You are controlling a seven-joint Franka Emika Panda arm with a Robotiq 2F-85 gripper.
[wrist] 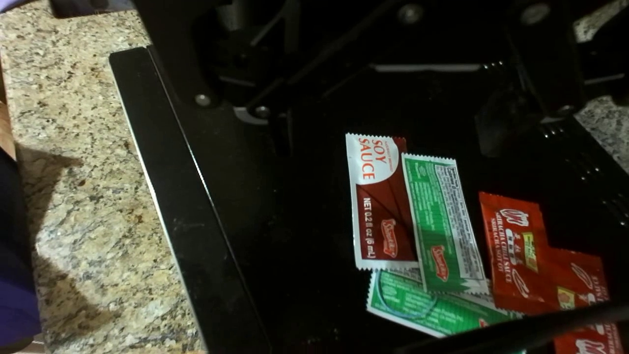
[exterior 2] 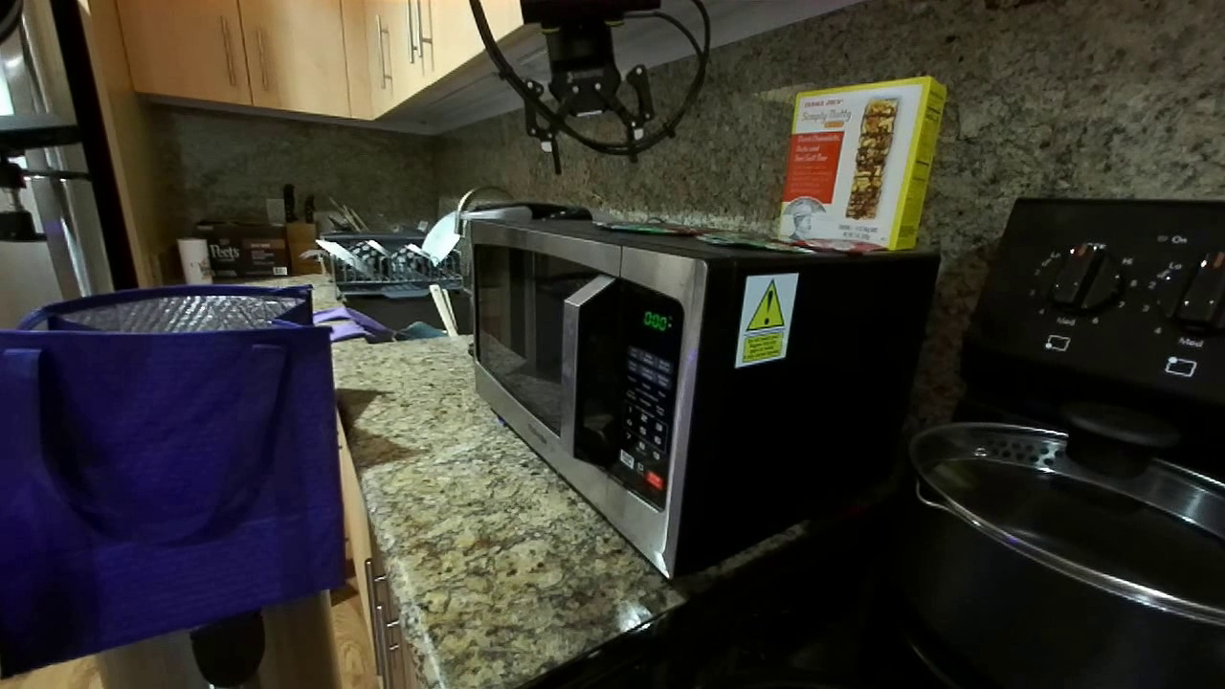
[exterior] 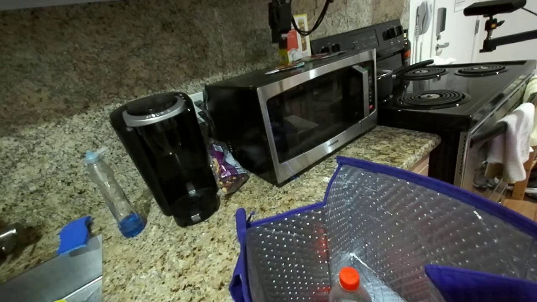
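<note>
Above the microwave (exterior 2: 586, 327), my gripper (exterior 2: 594, 151) hangs with its fingers spread apart and nothing between them. In the wrist view, several sauce packets lie flat on the black microwave top, below the open gripper. A red and white soy sauce packet (wrist: 383, 200) lies beside a green packet (wrist: 442, 224). Another green packet (wrist: 436, 307) is partly tucked beneath them. Red sriracha packets (wrist: 516, 248) sit to their right. A yellow, white and red bar box (exterior 2: 856, 161) stands upright on the microwave's top.
On the counter stand a black coffee maker (exterior: 166, 156), a snack bag (exterior: 226, 168) and a clear bottle with blue liquid (exterior: 131, 225). An open purple insulated bag (exterior: 287, 246) holds a red-capped bottle (exterior: 349, 278). The stove (exterior: 428, 103) adjoins the counter, with a lidded pot (exterior 2: 1068, 551).
</note>
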